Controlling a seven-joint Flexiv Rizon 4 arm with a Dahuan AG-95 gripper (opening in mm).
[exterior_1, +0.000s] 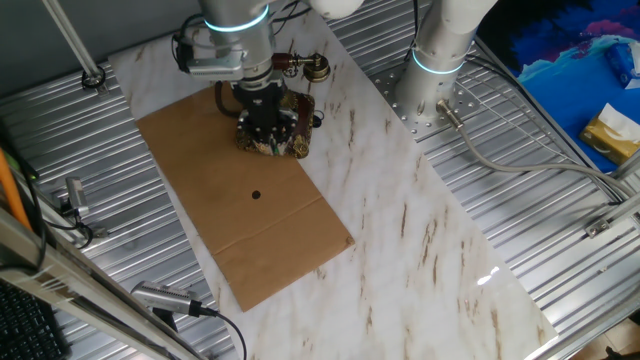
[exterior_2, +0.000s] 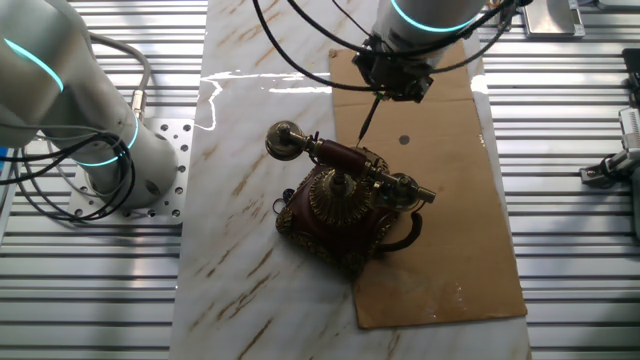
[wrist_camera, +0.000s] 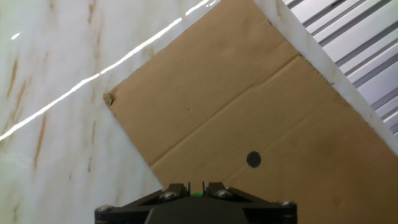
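Note:
An antique-style telephone (exterior_2: 335, 215), dark red with gold trim, stands on the marble-patterned table, partly over a cardboard sheet (exterior_2: 455, 255). Its handset (exterior_2: 342, 157) rests across the cradle. From exterior view 1, my gripper (exterior_1: 268, 143) overlaps the telephone and hides part of it. Exterior view 2 puts the arm's end to the far side of the telephone, with a thin dark finger (exterior_2: 369, 120) pointing down near the handset. At the wrist view's bottom edge, the tips of my gripper sit close together; a small green patch shows between them. Whether they are shut is unclear.
A round black spot (exterior_1: 256, 195) marks the cardboard. Bare marble tabletop (exterior_1: 400, 260) extends to the right and front. The robot's base (exterior_1: 432, 85) stands beside the table, and a small camera (exterior_1: 168, 298) sits by the front left edge.

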